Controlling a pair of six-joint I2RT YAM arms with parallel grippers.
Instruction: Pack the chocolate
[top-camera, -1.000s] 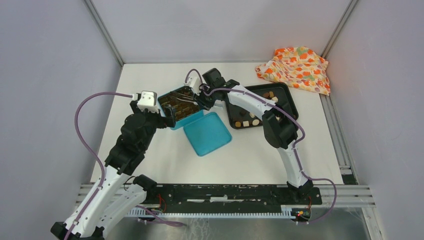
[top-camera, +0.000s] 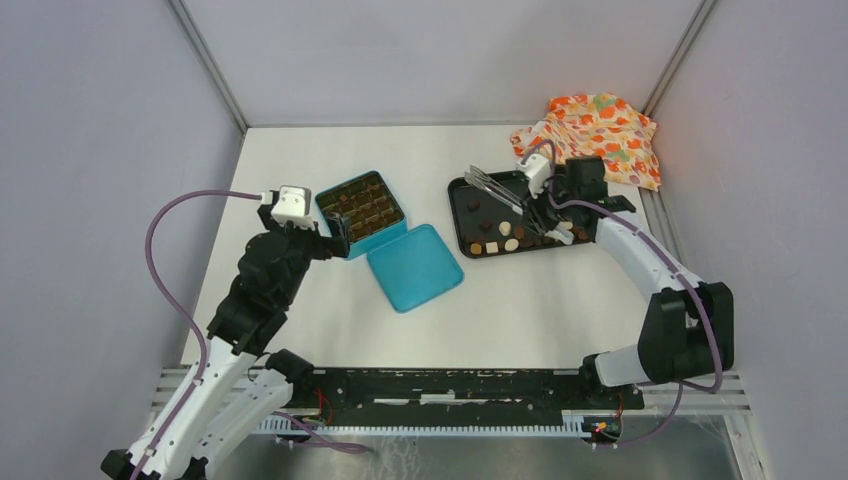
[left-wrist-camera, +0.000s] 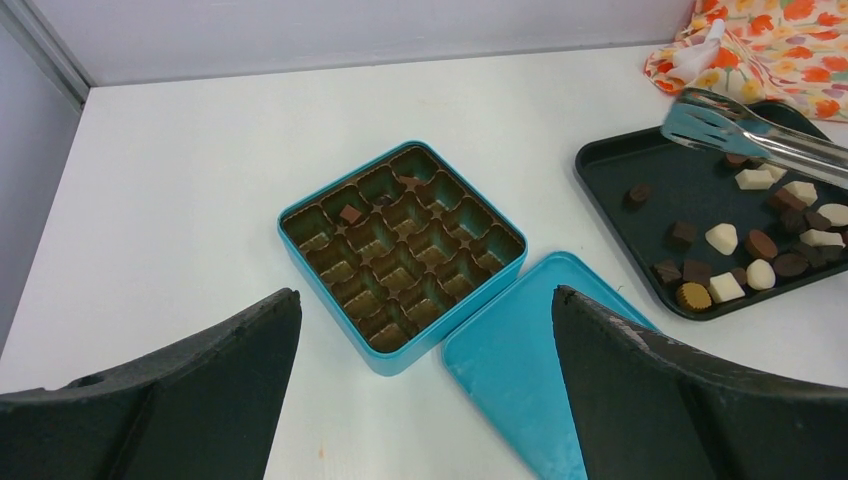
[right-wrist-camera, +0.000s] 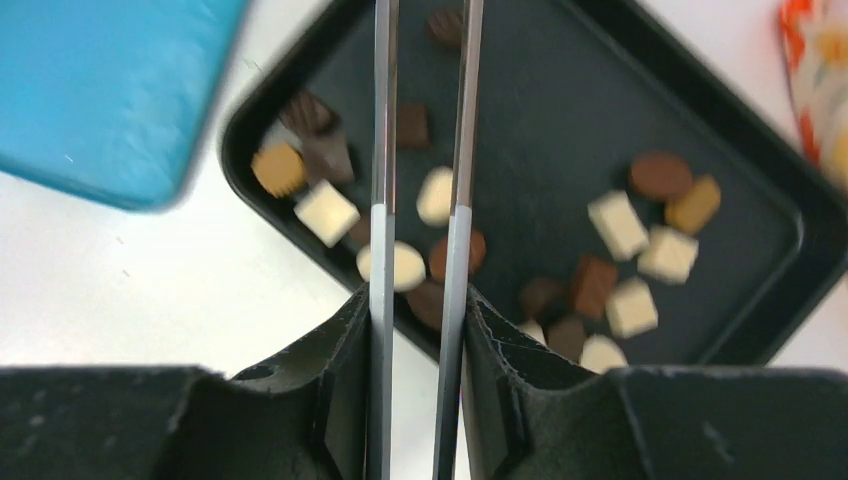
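The blue-rimmed box (left-wrist-camera: 300, 258) with brown compartments holds a chocolate (left-wrist-camera: 350, 214) in a left compartment and another brown piece (left-wrist-camera: 410, 182) near its back. Assorted dark and pale chocolates lie on the black tray (top-camera: 458, 215), mostly along its front and right. My right gripper is shut on the metal tongs (right-wrist-camera: 382, 240). In the top view the tongs hang above the tray's left end, arms apart; nothing shows between them, though the right wrist view cuts off their tips. High above the table at the box's left, my left gripper is held open and empty.
A blue lid (top-camera: 415, 268) lies flat between the box and the tray. Orange flowered cloth (top-camera: 600, 130) is bunched behind the tray at the back right. The front of the white table is clear.
My right arm has swung from above the box rightward to the tray, carrying the tongs. The left arm, box and lid look unmoved.
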